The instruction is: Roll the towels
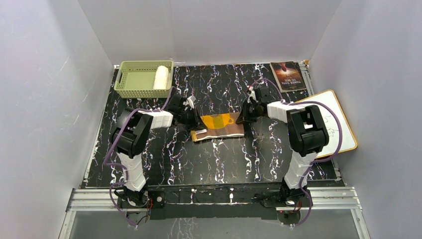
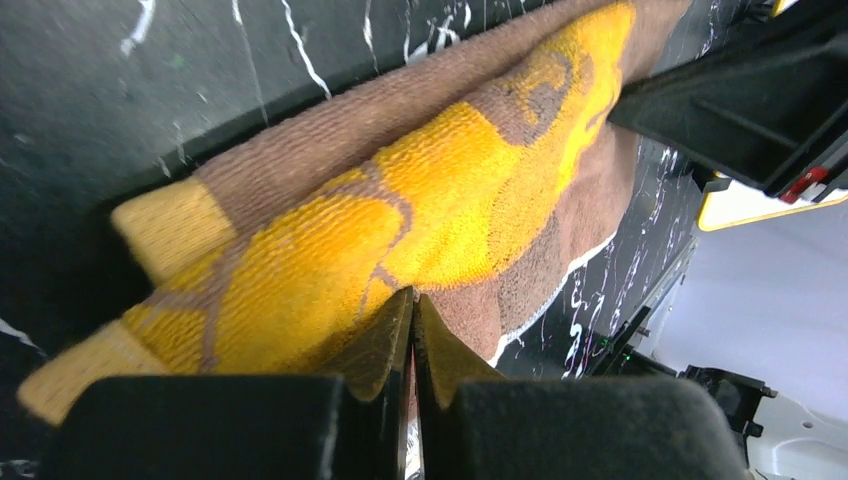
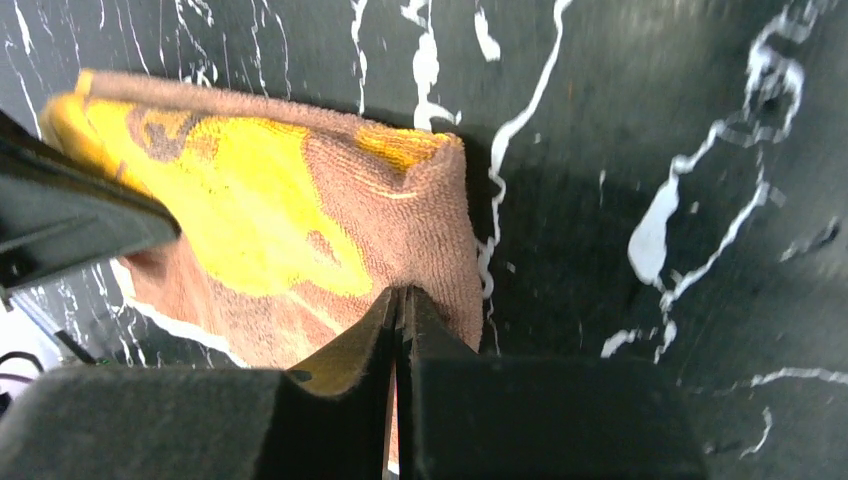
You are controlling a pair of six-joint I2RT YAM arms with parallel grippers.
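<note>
The folded towel (image 1: 221, 128), brown and yellow with a white stripe along its near edge, lies near the middle of the black table. Over its left end, my left gripper (image 1: 200, 127) is shut, tips resting against the cloth. The left wrist view has its fingers (image 2: 392, 335) together, and no cloth shows clearly between them. My right gripper (image 1: 240, 121) is shut at the towel's right end. In the right wrist view its fingers (image 3: 375, 335) meet on the brown cloth near the edge; whether any fabric is pinched cannot be made out.
A green basket (image 1: 127, 93) with a rolled white towel (image 1: 161, 77) inside stands at the back left. At the back right lies a book (image 1: 287, 76), with a whiteboard (image 1: 332, 122) by the right wall. The table in front of the towel is clear.
</note>
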